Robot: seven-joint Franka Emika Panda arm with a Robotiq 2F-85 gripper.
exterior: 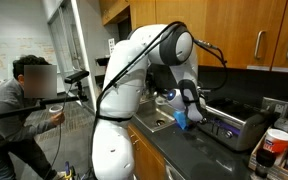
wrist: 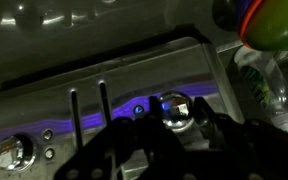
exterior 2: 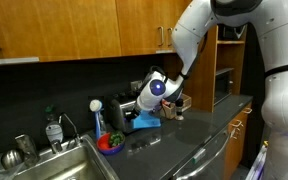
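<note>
A silver appliance, which looks like a toaster, fills much of the wrist view; its front panel (wrist: 59, 90) has two narrow dark slots and a purple-blue band. One round shiny knob (wrist: 14, 152) sits at the left. Another shiny round knob (wrist: 177, 108) lies between the dark fingers of my gripper, which seems shut on it. The exterior view 2 shows the gripper (exterior 2: 134, 117) low against the front of the appliance (exterior 2: 125, 107). Fine contact at the fingertips is too dark to make out.
A colourful bowl (exterior 2: 110, 143) stands beside the sink (exterior 2: 74, 165). Cups (exterior: 275, 145) stand at the counter's right in exterior view 1, near a large dark box-like appliance (exterior: 239, 125). Bare dark counter (exterior: 199, 158) lies in front. A person (exterior: 29, 90) is at the left.
</note>
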